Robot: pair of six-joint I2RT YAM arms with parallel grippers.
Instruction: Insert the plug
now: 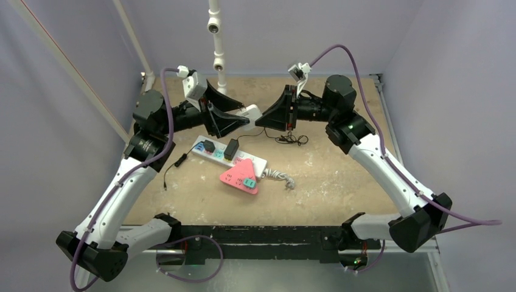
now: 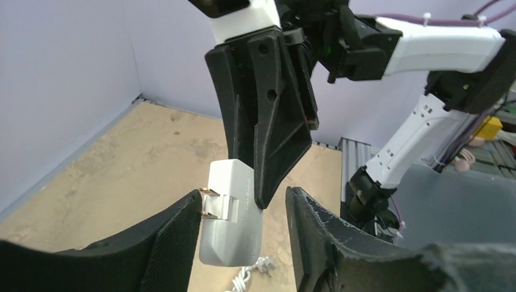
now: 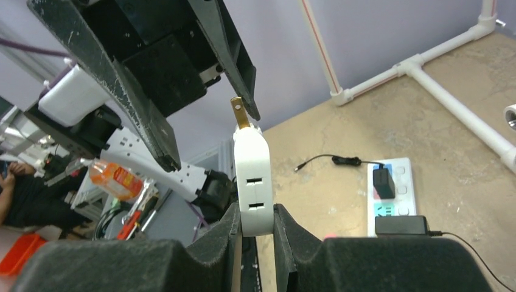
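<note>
A white plug adapter (image 1: pixel 249 117) with brass prongs is held in the air at the centre by my right gripper (image 1: pixel 261 121), which is shut on it; in the right wrist view its slotted body (image 3: pixel 253 176) stands upright between the fingertips. My left gripper is open around the other end; in the left wrist view the adapter (image 2: pixel 234 243) sits between its spread fingers, nearer the left one, with the prongs pointing toward that finger. Below, the white power strip (image 1: pixel 208 152) and pink triangular strip (image 1: pixel 234 176) lie on the table.
Black adapters (image 1: pixel 231 149) stand in the white strip, with thin cords beside it. A teal piece (image 1: pixel 249 182) sits on the pink strip, and a coiled white cable (image 1: pixel 280 178) lies to its right. The table's right part is clear. White pipes run along the back.
</note>
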